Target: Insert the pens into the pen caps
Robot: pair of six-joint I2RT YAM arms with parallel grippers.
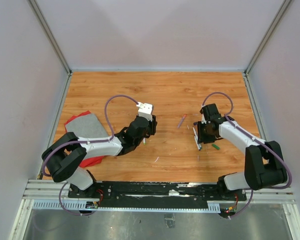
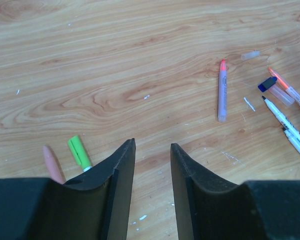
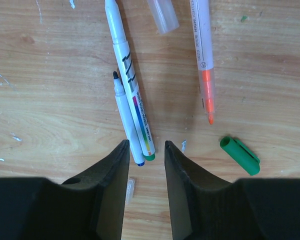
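My left gripper hangs part open over the table, near a pink pen [image 2: 52, 162] and a green-capped pen [image 2: 79, 152]. My right gripper is low above two white markers, one [image 3: 132, 95] longer, the other [image 3: 127, 120] with a dark tip bare, both between and just beyond its fingertips. An orange-tipped pen [image 3: 202, 55], a clear cap [image 3: 162, 15] and a green cap [image 3: 240, 155] lie around them. A purple pen [image 2: 222, 92] and a dark blue cap [image 2: 267, 83] show in the left wrist view.
A red and grey cloth [image 1: 86, 125] lies at the left of the table, partly under the left arm. The back of the wooden table [image 1: 155, 87] is clear.
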